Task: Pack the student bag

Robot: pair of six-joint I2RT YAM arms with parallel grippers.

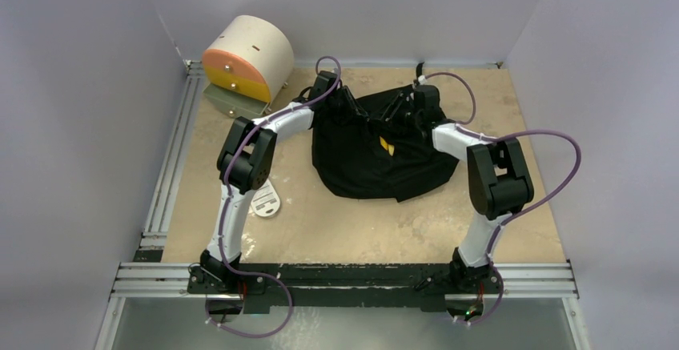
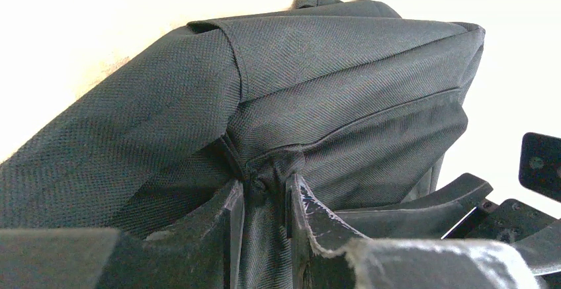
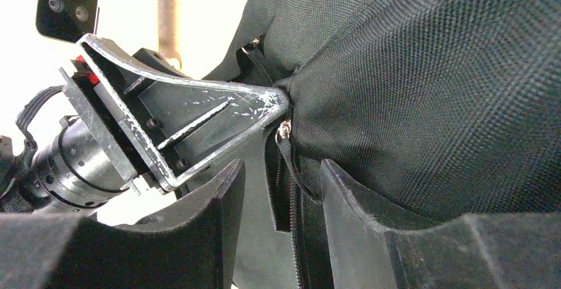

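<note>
A black bag [image 1: 372, 175] lies on the table, a small yellow item [image 1: 385, 146] showing near its middle. My left gripper is shut on the bag's fabric [image 2: 344, 71] at a seam near its back left. My right gripper stands open over the zipper [image 3: 293, 249], with the metal zipper pull [image 3: 284, 133] and its tab between and just beyond its fingertips. In the right wrist view the left gripper's black finger rests against the fabric beside the pull.
A rounded white drawer box [image 1: 256, 46] with orange, yellow and green fronts stands at the back left. A white flat item [image 1: 265, 202] lies left of the bag, partly under the left arm. The table's front middle is clear.
</note>
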